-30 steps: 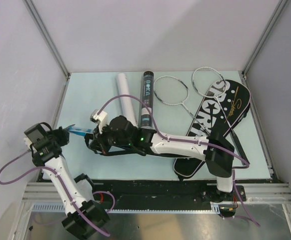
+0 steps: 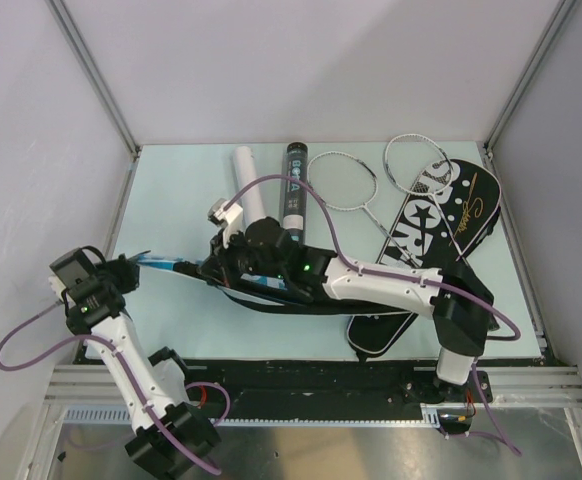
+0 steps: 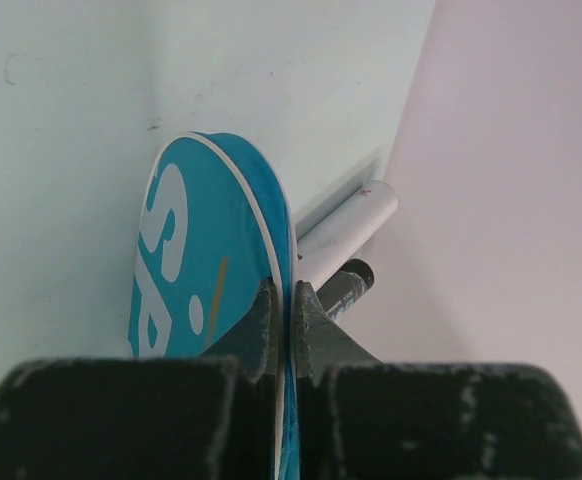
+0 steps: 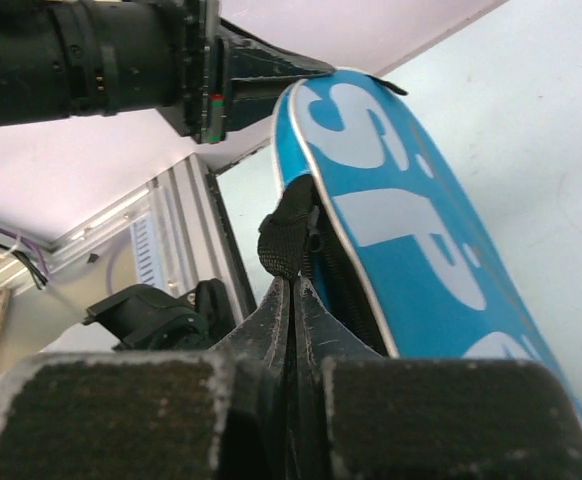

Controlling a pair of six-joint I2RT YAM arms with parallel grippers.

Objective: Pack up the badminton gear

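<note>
My left gripper (image 2: 141, 258) is shut on the end of a blue bag (image 3: 206, 230) with white lettering, which stands on edge over the table in the left wrist view. In the right wrist view my right gripper is shut at a black fabric tab (image 4: 290, 235) beside the bag's dark zip opening. The right arm hides much of the bag from above. A white tube (image 2: 250, 185) and a black tube (image 2: 294, 190) lie at the back. Two rackets lie on the right, one shaft (image 2: 383, 225) left of the other (image 2: 445, 222).
A black printed racket bag (image 2: 468, 205) lies slanted under the rackets at the right. Bare tabletop (image 2: 181, 190) shows at the back left. Walls close in the table on both sides.
My right gripper has shifted rightward along the bag, away from the left one, and more of the blue bag shows between them. The left arm, tubes and rackets have stayed put.
</note>
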